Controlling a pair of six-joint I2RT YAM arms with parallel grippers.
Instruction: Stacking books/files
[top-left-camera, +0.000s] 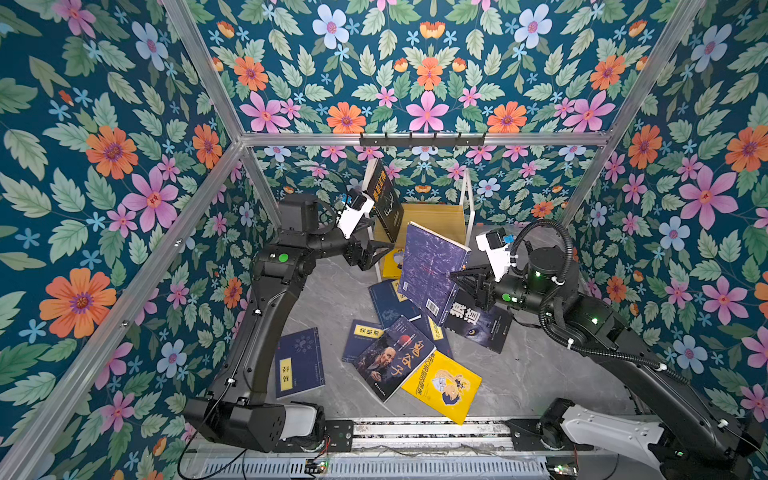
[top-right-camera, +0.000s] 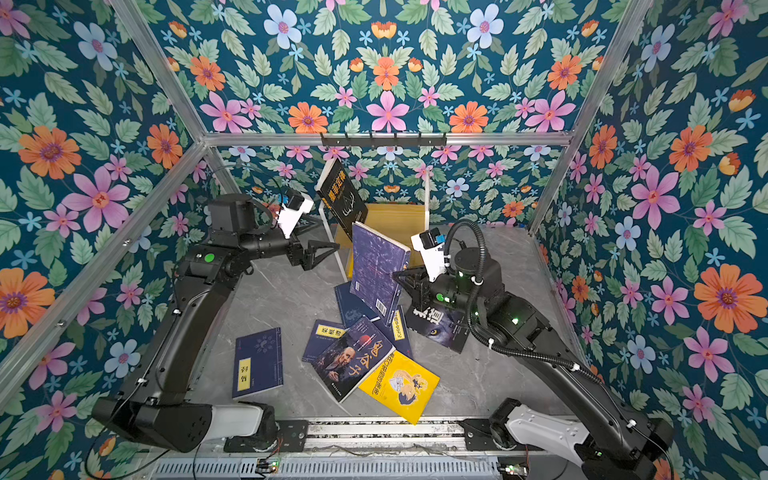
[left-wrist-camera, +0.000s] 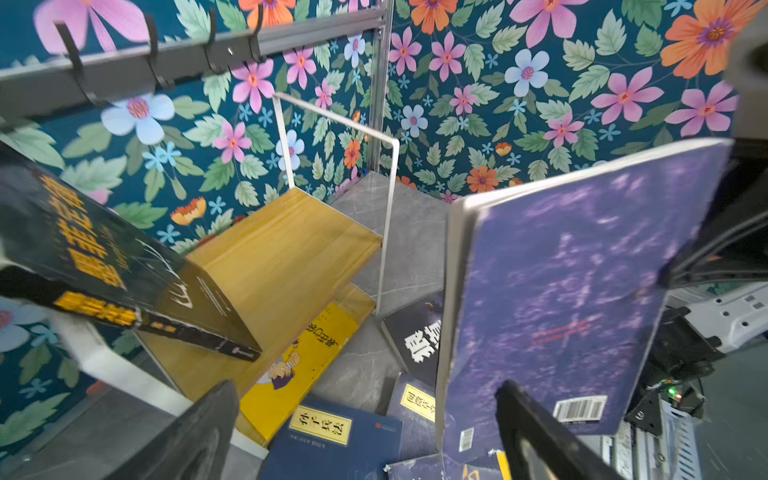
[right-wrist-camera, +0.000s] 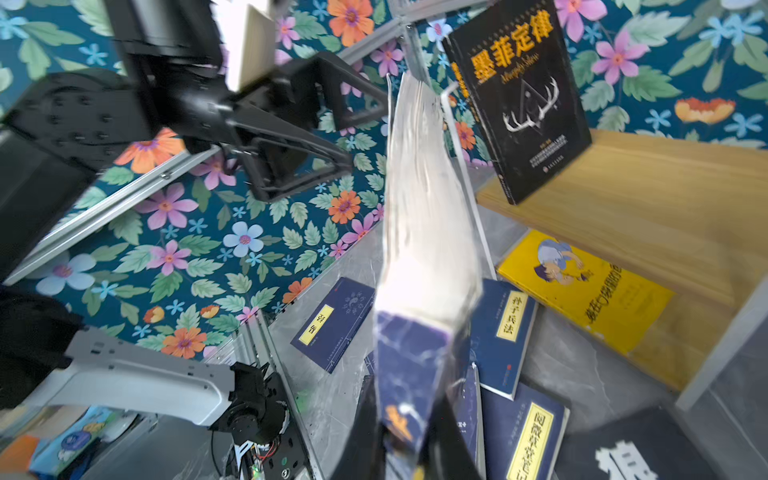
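A purple book (top-left-camera: 432, 268) stands upright in mid-air at my right gripper (top-right-camera: 404, 280), its lower edge between the fingers in the right wrist view (right-wrist-camera: 416, 376). My left gripper (top-left-camera: 372, 252) is open beside it to the left, with nothing between its fingers. A black book (right-wrist-camera: 528, 96) leans on the left end of the wooden shelf (right-wrist-camera: 680, 192). A yellow book (right-wrist-camera: 576, 280) lies on the lower level. On the table lie blue books (top-left-camera: 296, 364), the wolf book (top-left-camera: 488, 332), a dark portrait book (top-left-camera: 388, 360) and a front yellow book (top-left-camera: 444, 392).
The white shelf frame (left-wrist-camera: 388, 208) stands at the back centre. Grey table top (top-left-camera: 576, 376) is clear at the right and at the back corners. Books crowd the middle front.
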